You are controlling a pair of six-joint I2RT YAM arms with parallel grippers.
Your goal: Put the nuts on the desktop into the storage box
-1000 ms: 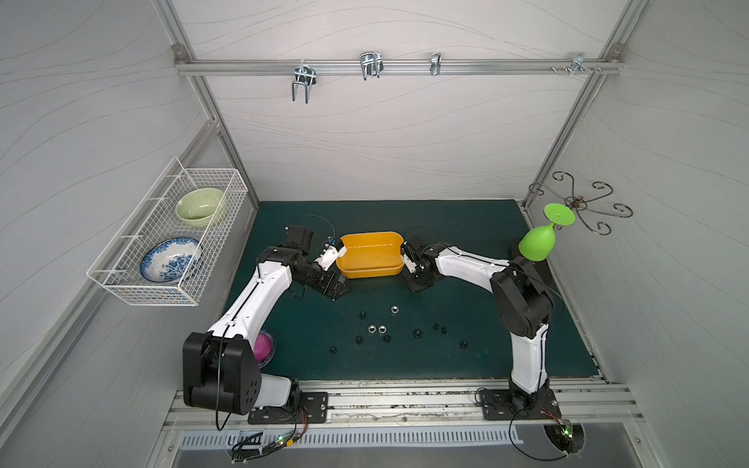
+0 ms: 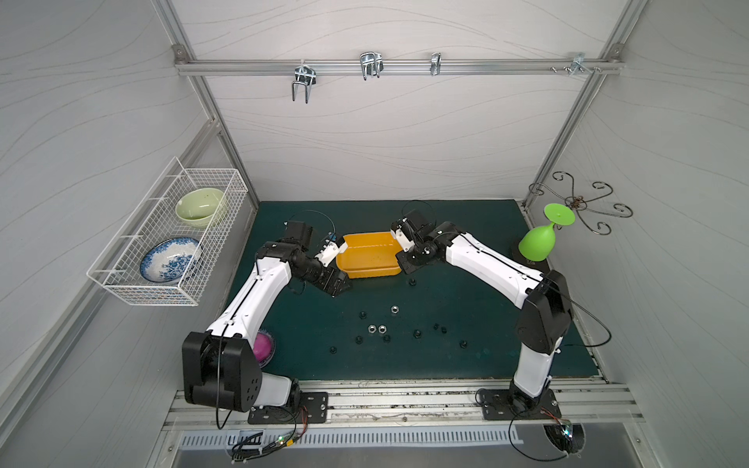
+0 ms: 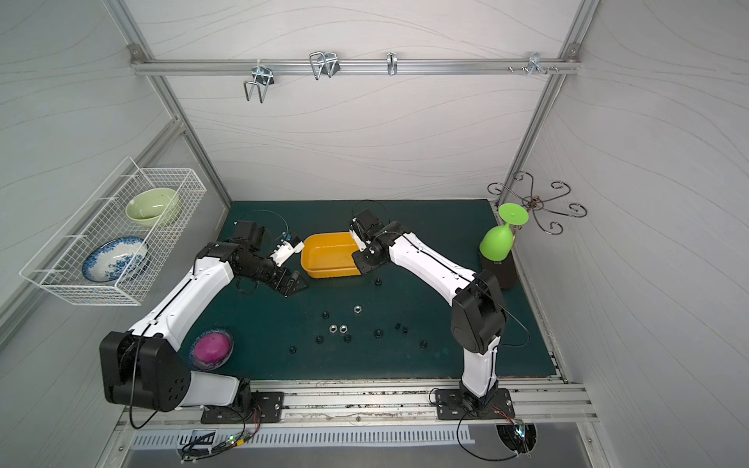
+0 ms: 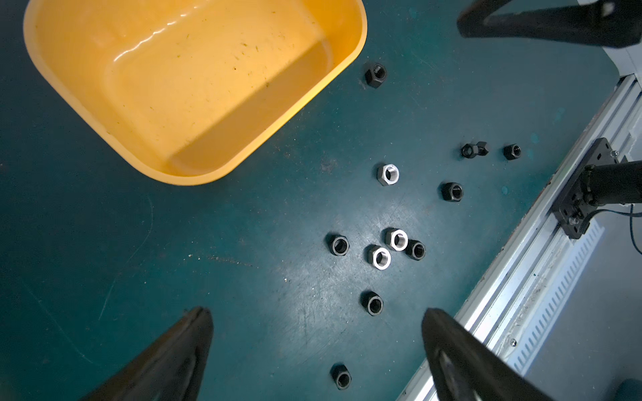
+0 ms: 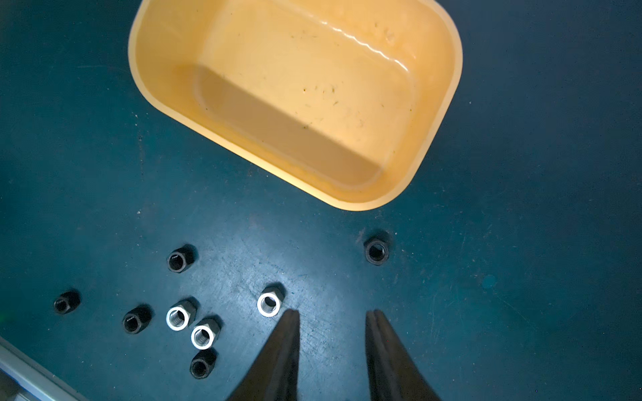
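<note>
The yellow storage box (image 5: 287, 175) stands at the back middle of the desk, empty but for specks. One black nut (image 5: 376, 250) lies on the desk just outside the box's near right corner. Ahead of it in the right wrist view, my right gripper hangs above the desk, its fingers a small gap apart with nothing between them. Farther forward are three silver nuts, one being this lone nut (image 5: 270, 302), and several black nuts (image 4: 339, 245). At the box's left, my left gripper is wide open and empty, above the desk.
Both arms flank the box closely, the right one (image 2: 491, 269) by its right edge. A purple item in a bowl (image 3: 212, 348) sits at the front left. A green goblet (image 2: 538, 241) stands at the right edge. Free desk lies in front of the box.
My left gripper has shifted only slightly.
</note>
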